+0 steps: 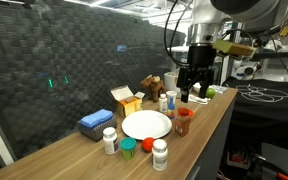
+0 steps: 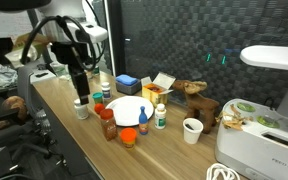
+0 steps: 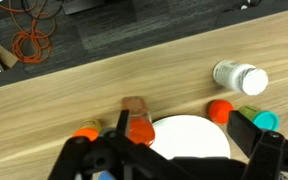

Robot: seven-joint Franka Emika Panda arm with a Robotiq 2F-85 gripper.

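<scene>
My gripper stands open above the counter, its dark fingers (image 3: 252,139) apart with nothing between them. In the wrist view, a jar with a red top (image 3: 139,122) lies below, near the left finger. A white plate (image 3: 192,137) shows partly behind the gripper. To the right are a small round red thing (image 3: 220,110), a white bottle (image 3: 241,77) and a green-topped jar (image 3: 267,120). Exterior view 1 has the gripper (image 1: 193,94) on the right, higher than the red-topped jar (image 1: 183,122).
Behind the plate stand an open yellow-orange box (image 2: 158,88), a blue box (image 2: 127,81) and a brown toy animal (image 2: 201,104). A white mug (image 2: 192,130) and a white appliance (image 2: 266,140) occupy the right. The counter's near left (image 1: 74,160) is bare.
</scene>
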